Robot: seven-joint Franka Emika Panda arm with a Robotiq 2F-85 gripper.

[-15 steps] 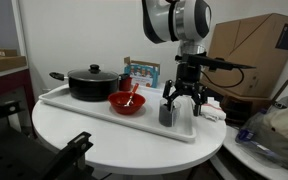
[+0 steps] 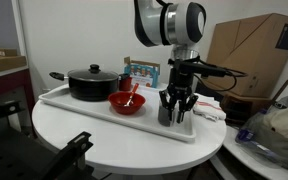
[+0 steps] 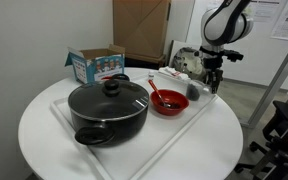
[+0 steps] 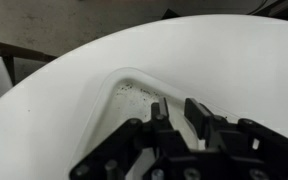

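Note:
My gripper (image 2: 180,118) hangs low over the right end of the white tray. In the wrist view its two dark fingers (image 4: 161,109) stand a small gap apart, with part of a clear cup visible between them. A grey cup (image 3: 193,91) stands upright on the tray, close beside the gripper. In exterior view 1 the fingers overlap the grey cup's right side, and I cannot tell whether they touch it. The wrist view does not show the grey cup clearly.
A red bowl (image 3: 170,102) with a red utensil and a lidded black pot (image 3: 109,112) share the tray (image 2: 134,122). Behind them stand a colourful box (image 3: 96,65) and a dark red mug (image 2: 125,81). The round table's front (image 2: 109,150) is clear.
In exterior view 1 my gripper has moved left and down toward the grey cup, and its fingers now cover part of it. The bowl and pot have not moved.

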